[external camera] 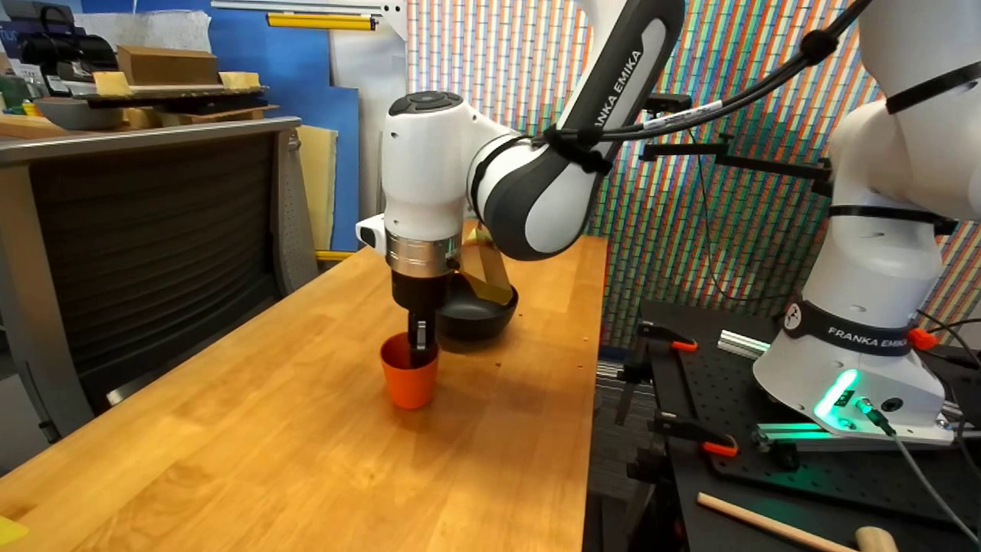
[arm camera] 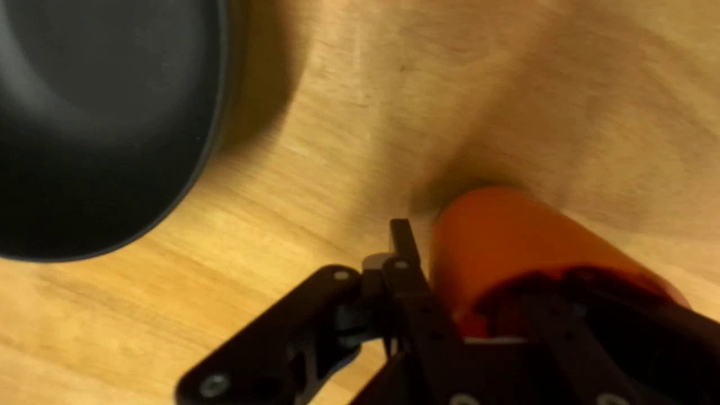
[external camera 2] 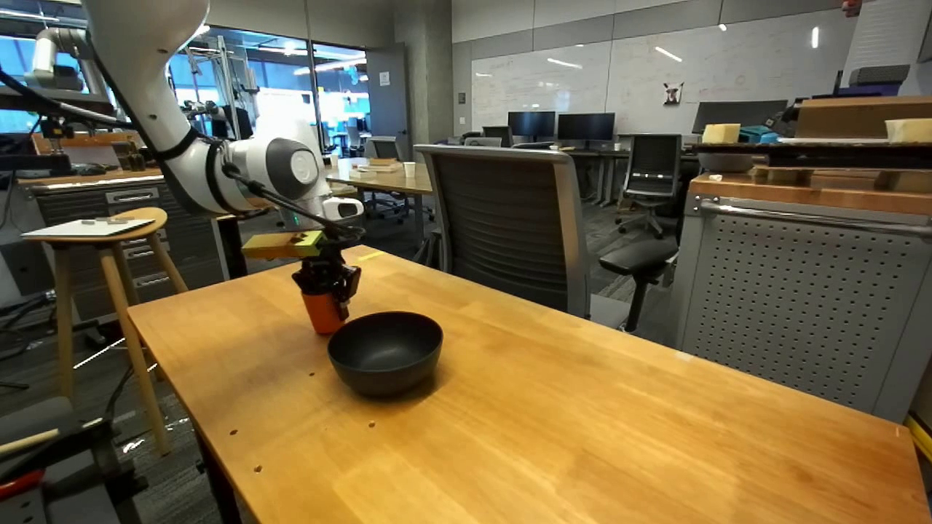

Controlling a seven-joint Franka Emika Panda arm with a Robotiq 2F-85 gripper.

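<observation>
An orange cup [external camera: 410, 379] stands on the wooden table, and my gripper [external camera: 421, 348] is down at its rim. In the wrist view the cup [arm camera: 520, 236] fills the lower right. One of the fingers [arm camera: 403, 242] is outside its wall, and the other reaches into the cup's mouth, mostly hidden in the dark. The fingers stand part open with the cup wall between them; firm contact on both sides does not show. In exterior view 2 the gripper [external camera 2: 336, 295] covers the top of the cup [external camera 2: 322, 314].
A black bowl [external camera 2: 386, 354] stands close beside the cup and appears empty. The long wooden table [external camera 2: 611, 419] is otherwise clear around them. An office chair [external camera: 156, 248] is pushed up along one long side.
</observation>
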